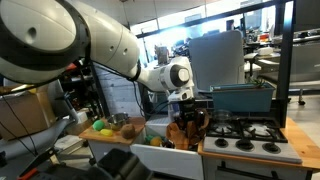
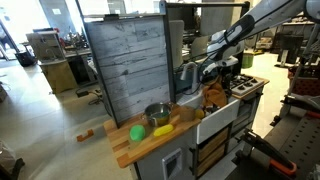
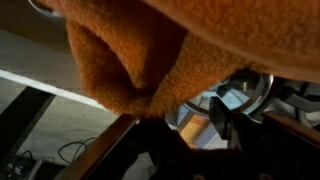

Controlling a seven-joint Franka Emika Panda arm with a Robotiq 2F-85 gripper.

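An orange cloth (image 1: 183,134) hangs in folds over the open white drawer (image 1: 165,159), just under my gripper (image 1: 187,112). The second exterior view shows the cloth (image 2: 214,95) bunched below the white arm, at the drawer's far end. In the wrist view the cloth (image 3: 150,50) fills most of the upper picture, close to the camera. Dark parts of the gripper show along the bottom edge of that view. Whether the cloth is held between the fingers is not clear.
To the right stands a stove top (image 1: 250,138) with a teal basket (image 1: 240,98) behind it. A metal pot (image 2: 158,114) and toy foods lie on the wooden counter (image 2: 135,150). The drawer's white front edge borders the space below the gripper.
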